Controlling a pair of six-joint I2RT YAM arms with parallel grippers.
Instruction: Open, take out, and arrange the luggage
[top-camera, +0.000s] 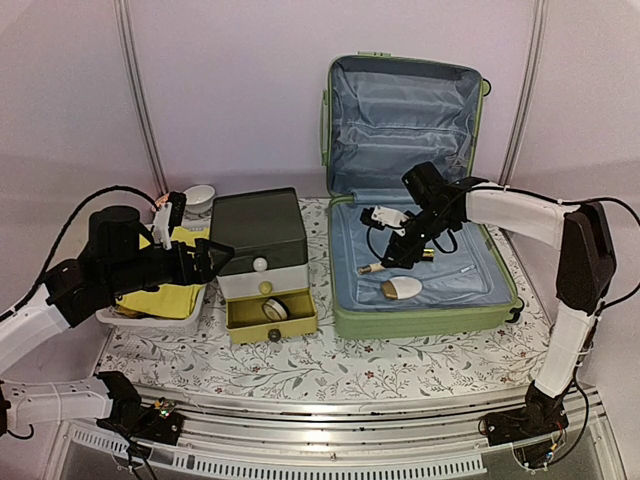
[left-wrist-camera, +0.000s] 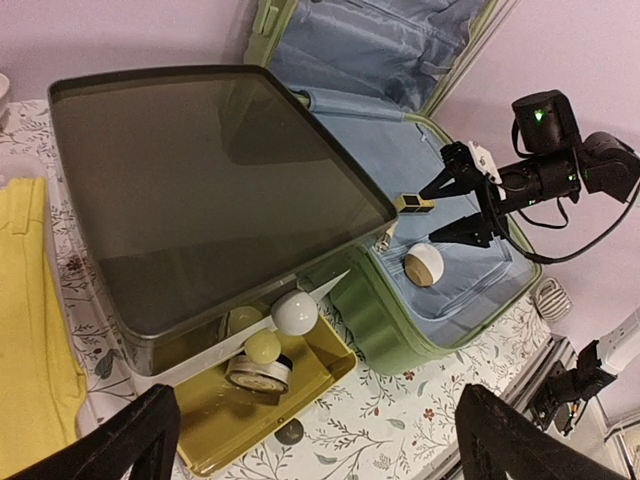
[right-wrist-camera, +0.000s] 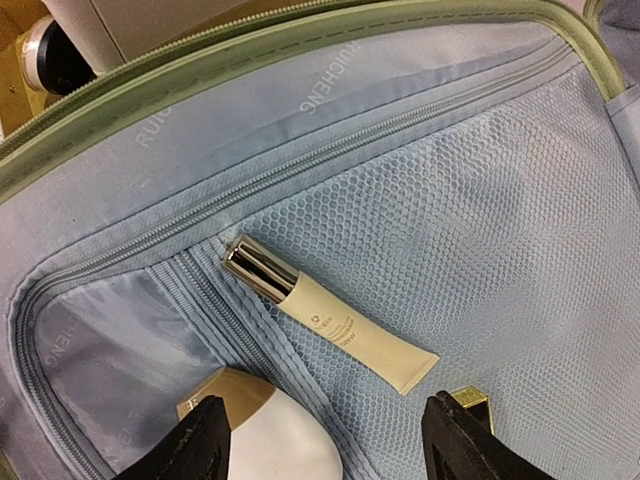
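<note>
The green suitcase (top-camera: 420, 322) lies open with its blue-lined lid upright at the back. On its mesh lining rest a cream tube with a metallic cap (right-wrist-camera: 340, 325), a white bottle with a tan cap (right-wrist-camera: 275, 440) and a small gold-and-black item (right-wrist-camera: 475, 405). Above them hovers my right gripper, its fingers apart with nothing between them; the tube lies just beyond the fingertips. My left gripper is open and empty, level with the left side of the small drawer cabinet (top-camera: 258, 228).
The cabinet's yellow bottom drawer (top-camera: 243, 333) is pulled out with a round jar (top-camera: 276, 309) inside. At the left stands a white basket (top-camera: 180, 324) holding yellow cloth (top-camera: 160, 300). A white bowl (top-camera: 199, 194) sits behind. The front strip of table is clear.
</note>
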